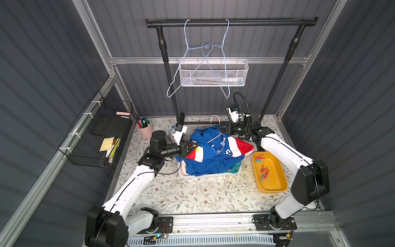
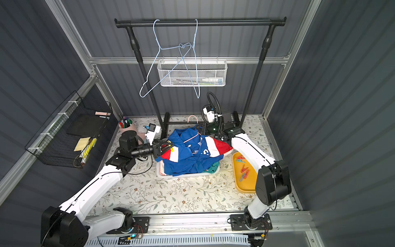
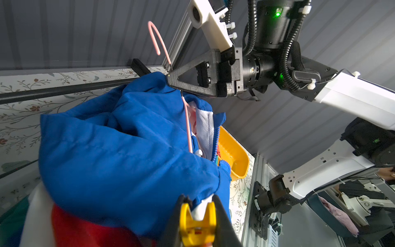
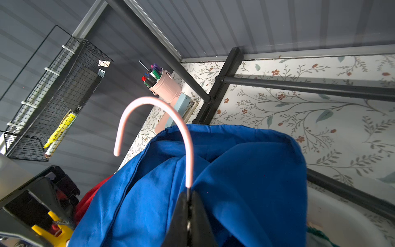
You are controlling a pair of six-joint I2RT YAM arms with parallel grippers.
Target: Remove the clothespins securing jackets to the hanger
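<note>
The blue jacket with red and white sleeves (image 1: pixel 214 158) lies heaped in a white bin. A pink hanger (image 4: pixel 185 140) runs into its collar. My left gripper is shut on a yellow clothespin (image 3: pixel 197 230), held low over the jacket's left side. My right gripper is shut at the hanger's neck, where its thin stem passes between the fingertips.
An orange bin (image 1: pixel 271 177) with several loose clothespins is at right. Blue wire hangers (image 1: pixel 187 53) hang from the rail above. A pen cup (image 1: pixel 146 129) and wire basket (image 1: pixel 98 131) are at left. The table's front is clear.
</note>
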